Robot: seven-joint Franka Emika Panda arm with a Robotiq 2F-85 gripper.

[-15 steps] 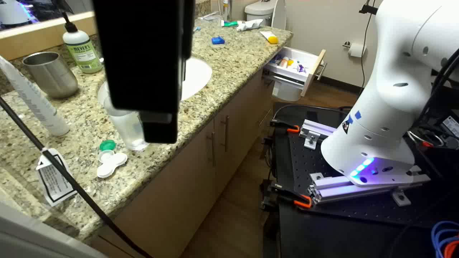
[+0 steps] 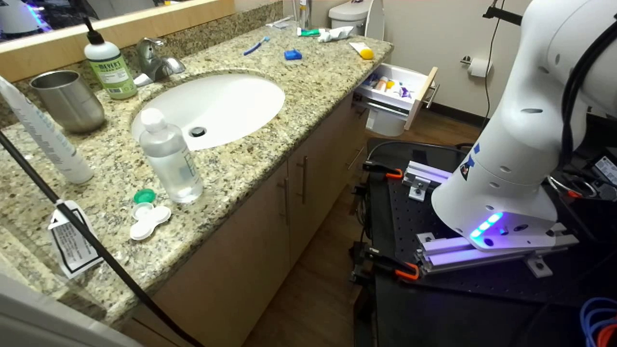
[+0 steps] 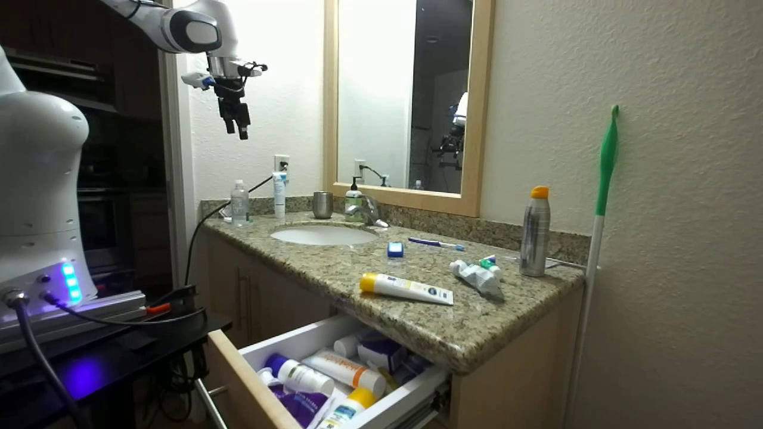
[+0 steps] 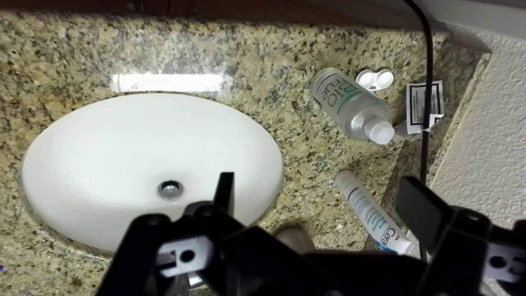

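Observation:
High above the far end of the counter, my gripper (image 3: 237, 136) points down, open and empty. Its two black fingers frame the wrist view, well apart, with the CeraVe tube (image 4: 373, 212) seen below between them. That white tube stands upright near the wall in the second exterior view. Closer to the counter's front edge is a clear bottle (image 2: 168, 157) with a white cap, also upright. A white contact lens case (image 2: 149, 221) lies beside the bottle, one lid apart and green. Behind the tube stands a steel cup (image 2: 68, 101), mostly hidden by the gripper in the wrist view.
The white sink (image 2: 231, 104) is empty, with a soap bottle (image 2: 111, 66) and faucet (image 2: 154, 60) behind it. A black cable (image 2: 98, 246) crosses the counter's end. The filled drawer (image 3: 422, 388) stands pulled out. A yellow-capped tube (image 3: 408, 288) lies above it.
My gripper has risen out of the first exterior view, where it had covered part of the sink and the clear bottle. The arm has shifted clearly. The counter objects look unmoved.

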